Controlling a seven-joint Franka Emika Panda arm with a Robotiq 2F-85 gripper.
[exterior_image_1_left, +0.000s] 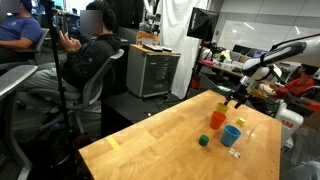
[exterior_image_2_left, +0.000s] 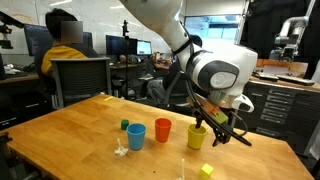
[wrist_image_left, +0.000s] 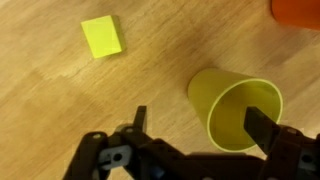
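Observation:
The yellow cup (exterior_image_2_left: 195, 140) stands upright on the wooden table. In the wrist view, the mouth of this cup (wrist_image_left: 238, 112) faces the camera. My gripper is open over it: one finger overlaps the cup's mouth and the other is outside, over bare wood. Nothing is held. Seen from the second exterior view, the gripper (exterior_image_2_left: 220, 130) hangs low beside and partly in front of the cup. How far the fingertips reach down relative to the rim is hard to tell.
Nearby are an orange cup (exterior_image_2_left: 162, 130), a blue cup (exterior_image_2_left: 136, 134), a green object (exterior_image_2_left: 125, 125) and a small white item (exterior_image_2_left: 121, 147). A yellow block (exterior_image_2_left: 207, 169) lies on the near side. Much of the table (exterior_image_1_left: 150, 150) is bare.

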